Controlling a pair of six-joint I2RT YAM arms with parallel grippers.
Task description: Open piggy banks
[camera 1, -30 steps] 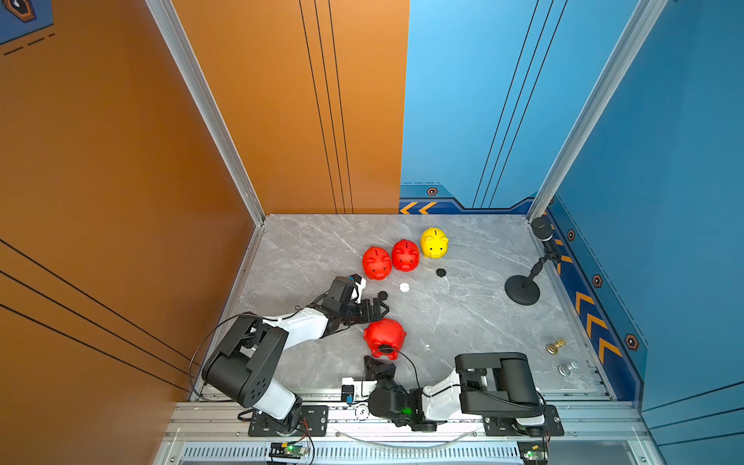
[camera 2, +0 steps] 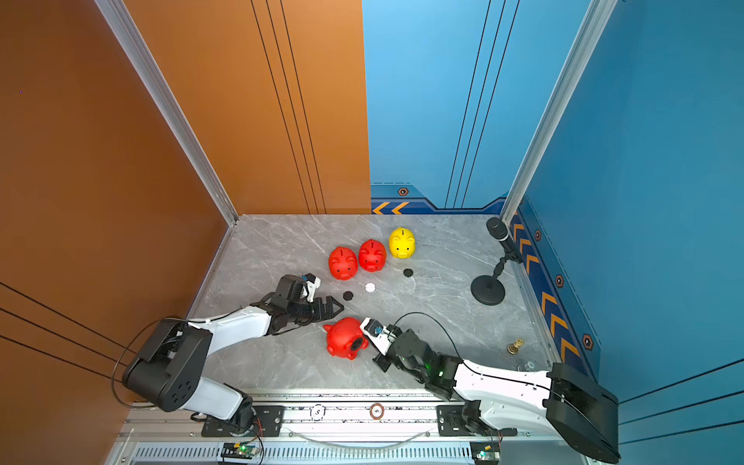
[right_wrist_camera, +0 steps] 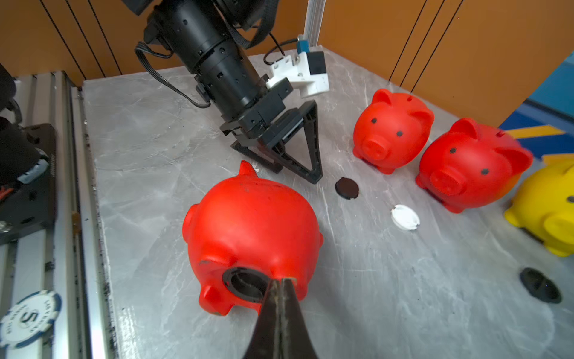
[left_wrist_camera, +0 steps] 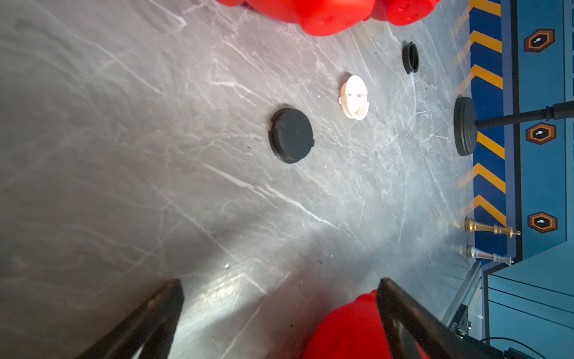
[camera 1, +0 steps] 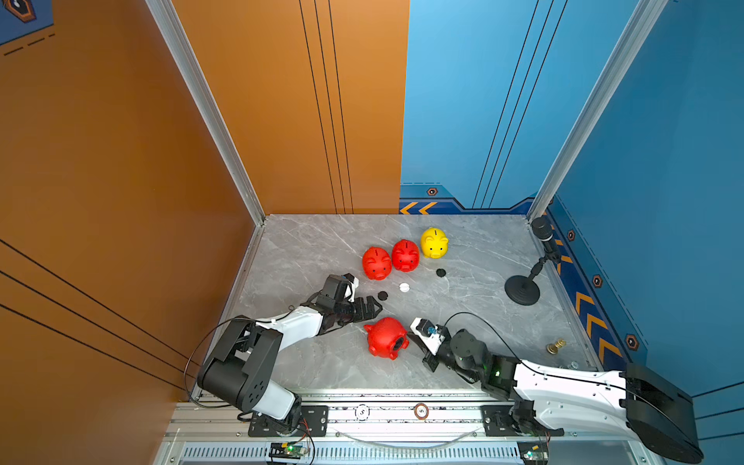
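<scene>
A red piggy bank (camera 1: 382, 335) lies on its side at the front middle, its round bottom hole (right_wrist_camera: 247, 283) uncovered. My right gripper is shut at its right, fingertips at the hole's edge, nothing seen between them. My left gripper stands open and empty just above and left of that bank. Two red piggy banks (camera 1: 376, 264) (camera 1: 405, 255) and a yellow one (camera 1: 434, 241) stand at the back. A black cap (left_wrist_camera: 292, 135), a white cap (left_wrist_camera: 354, 95) and another black cap (left_wrist_camera: 410, 57) lie on the table between them.
A microphone stand (camera 1: 522, 290) stands at the right. Gold (camera 1: 555, 345) and silver (left_wrist_camera: 484, 255) chess pieces stand at the front right. The table's left side behind my left arm is clear.
My right arm has swung rightward and up to the front bank's right side. The bank has turned so its hole faces right. The left gripper has shifted slightly left.
</scene>
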